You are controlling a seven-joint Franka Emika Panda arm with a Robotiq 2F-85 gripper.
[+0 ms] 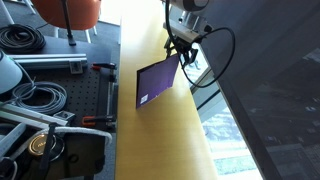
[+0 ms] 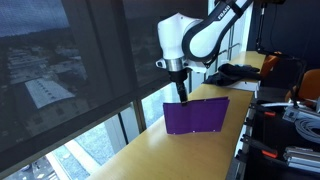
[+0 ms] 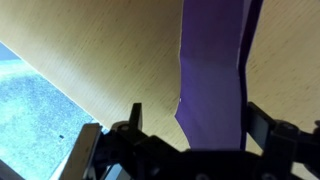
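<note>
A thin purple panel, perhaps a folder or binder (image 2: pixel 200 117), stands on its edge on the wooden table (image 2: pixel 120 160). Exterior view 1 shows the panel (image 1: pixel 156 80) leaning a little, its top corner close below my gripper (image 1: pixel 181 52). Seen from exterior view 2, my gripper (image 2: pixel 182 97) points down at the panel's upper edge. In the wrist view the purple panel (image 3: pixel 212 95) runs between the spread fingers of my gripper, nearer the right one. The fingers are open; whether the right finger touches the panel I cannot tell.
Beside the table runs a window with a dark blind (image 2: pixel 90 60). Dark cloth (image 2: pixel 235 73) lies farther back on the table. Across from the window, a black workbench (image 1: pixel 85 95) holds coiled cables (image 1: pixel 40 97) and tools. Bare tabletop lies in front of the panel.
</note>
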